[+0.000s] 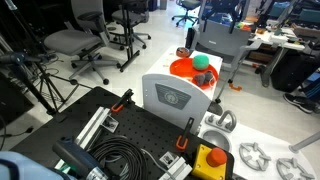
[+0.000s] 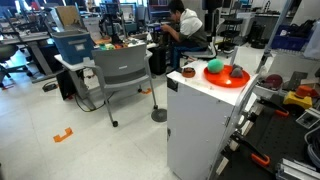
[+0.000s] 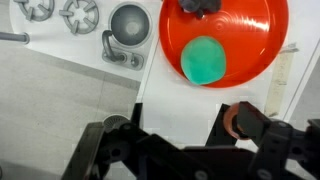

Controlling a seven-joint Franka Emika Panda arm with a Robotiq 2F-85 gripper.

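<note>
A red plate lies on the white counter, holding a round green object and a dark grey crumpled-looking object. In exterior view 1 the green object sits toward the far side of the red plate, the grey object nearer the front. Across the bottom of the wrist view, my gripper stands open over the counter beside the plate, its fingers wide apart and nothing between them. A brown round item shows close to the right finger, partly hidden.
A small sink with a faucet and stove burners adjoin the plate. A white panel stands in front of the counter. An orange-topped yellow block and coiled black cable lie nearer.
</note>
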